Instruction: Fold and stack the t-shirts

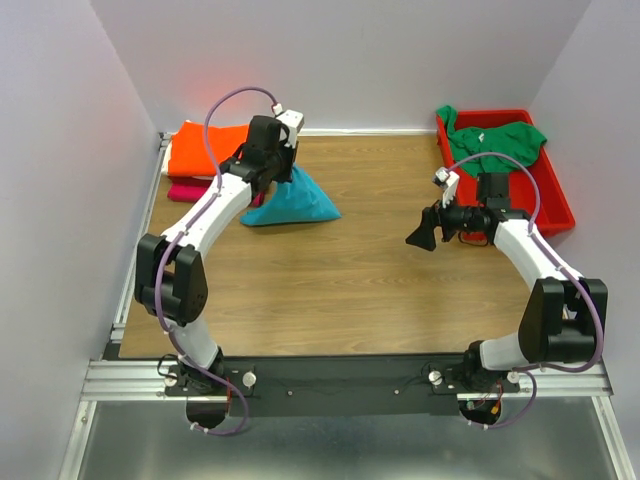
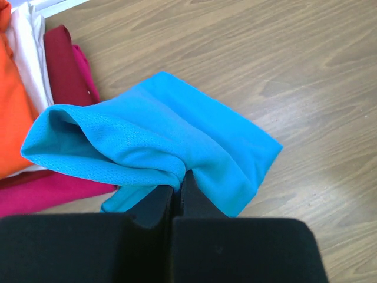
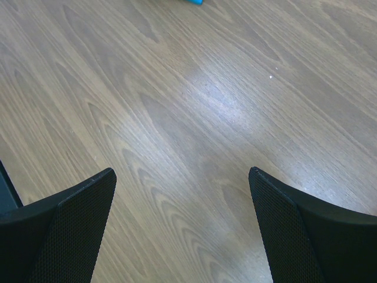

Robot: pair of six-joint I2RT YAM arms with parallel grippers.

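A light blue t-shirt (image 1: 302,200) hangs from my left gripper, which is shut on its bunched fabric, beside the pile at the back left. That pile holds orange (image 1: 205,145), white (image 2: 30,44), dark red (image 2: 65,68) and magenta (image 2: 53,191) shirts. My right gripper (image 1: 430,225) stands open and empty over the bare table (image 3: 177,135), right of centre. Only a small blue edge shows at the top of the right wrist view.
A red bin (image 1: 555,200) at the back right holds a green shirt (image 1: 505,140). The middle and front of the table are clear.
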